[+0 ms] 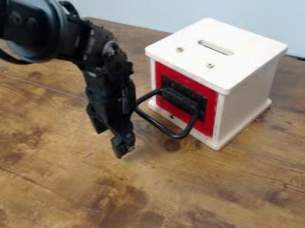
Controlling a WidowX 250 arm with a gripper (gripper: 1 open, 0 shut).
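Observation:
A white wooden box (242, 95) with a slot in its top stands at the right, its front panel (208, 122) red, carrying a black fitting with a looped black handle (179, 133) that sticks out toward the lower left. My black gripper (118, 139) hangs just left of the handle, fingertips low over the table, outside the loop. Whether its fingers are open or shut is hard to make out.
The brown wooden table (71, 183) is clear in front and at the left. A pale wall stands behind the box.

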